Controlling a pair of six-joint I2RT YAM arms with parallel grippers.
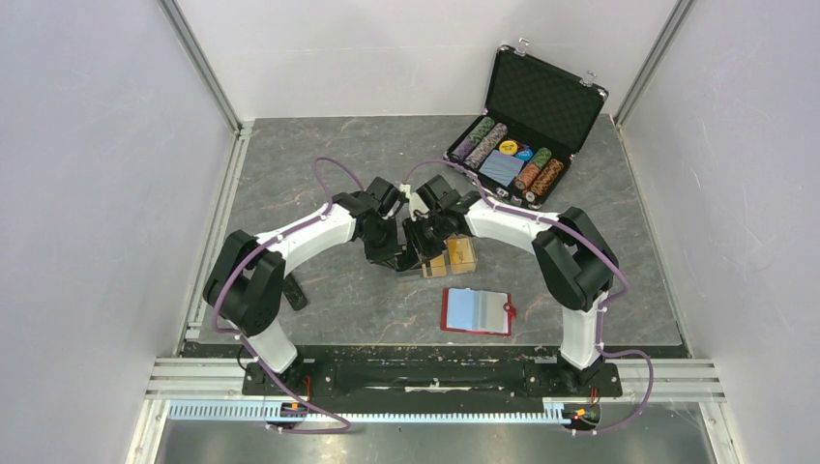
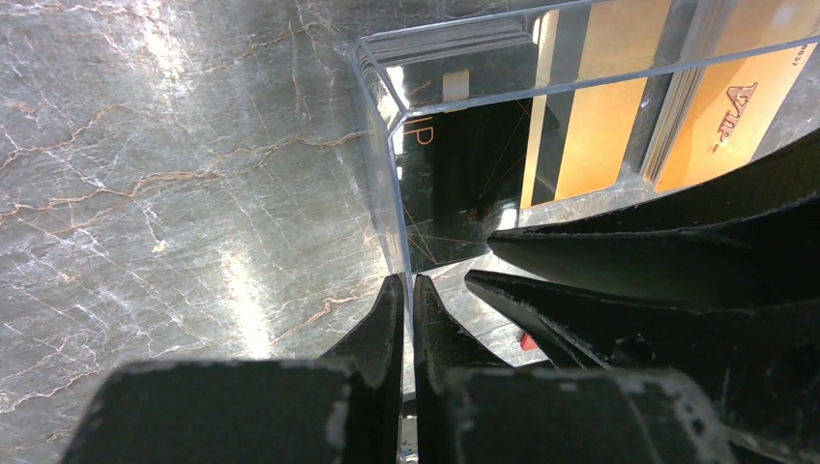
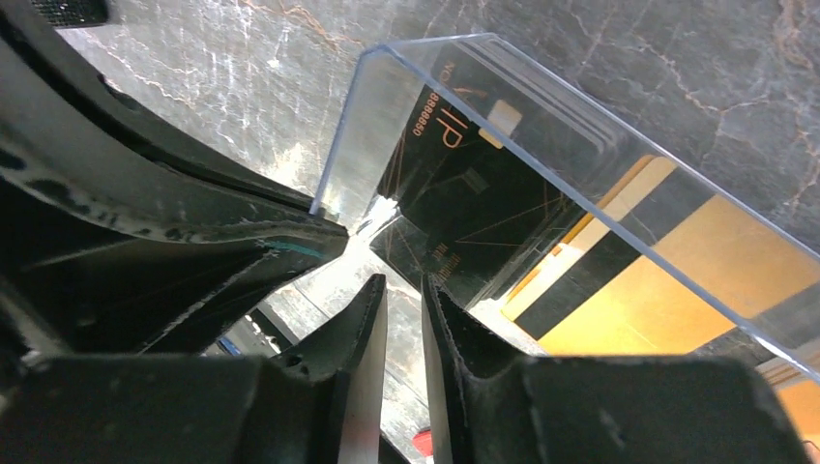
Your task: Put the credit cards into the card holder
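A clear acrylic tray holds a black card and several orange cards. My left gripper is shut on the tray's end wall. My right gripper hangs part open above the tray's near side, beside the black card, with no card visible between its fingers; its dark fingers also reach into the left wrist view. A red card holder with pale sleeves lies open in front of the tray.
An open chip case stands at the back right. A black object lies by the left arm. Table space is clear at the back left.
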